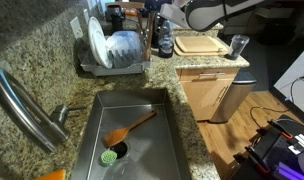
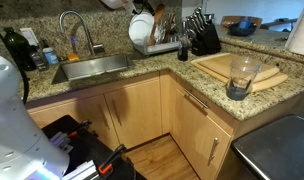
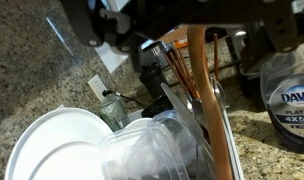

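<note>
My gripper is open above the dish rack's utensil end, its dark fingers spread to either side in the wrist view. A wooden utensil [image 3: 218,110] stands upright in the gap between them, not visibly clamped. In exterior view 1 the dish rack [image 1: 114,70] stands behind the sink, with clear containers [image 1: 126,46] and white plates [image 1: 97,40] in it. Another wooden spoon [image 1: 127,129] lies in the sink basin [image 1: 157,155], near the drain.
A Dawn soap bottle [image 3: 292,98] stands close beside the rack. A knife block [image 2: 205,36], a cutting board [image 2: 232,70] and a clear pitcher [image 2: 242,78] occupy the counter to the right. Counter in front of the board has the clear pitcher on it.
</note>
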